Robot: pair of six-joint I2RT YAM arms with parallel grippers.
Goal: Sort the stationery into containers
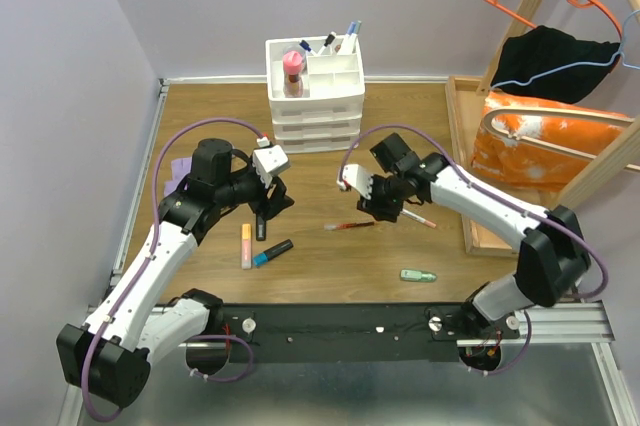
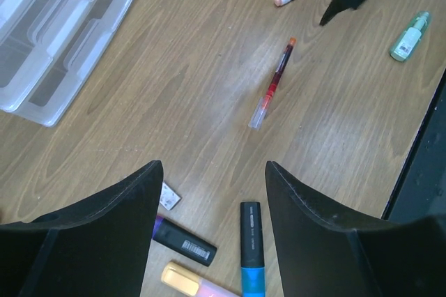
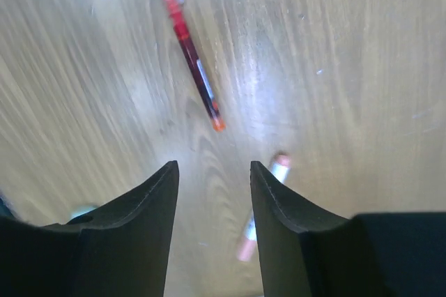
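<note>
My left gripper (image 1: 276, 201) hangs part open over a black marker and a black-and-blue marker (image 2: 252, 248); a yellow-pink highlighter (image 1: 246, 246) lies nearby. My right gripper (image 1: 374, 204) is open, empty, above a red-and-clear pen (image 3: 188, 49), with a white-pink pen (image 3: 265, 206) beside it. A green bottle (image 1: 418, 275) lies near the front edge. The white organizer (image 1: 315, 111) at the back holds several pens and a pink-topped item.
A wooden rack (image 1: 455, 126) with hangers, black cloth and orange fabric stands at right. Purple pieces (image 1: 180, 168) lie at left. The middle of the table has free room.
</note>
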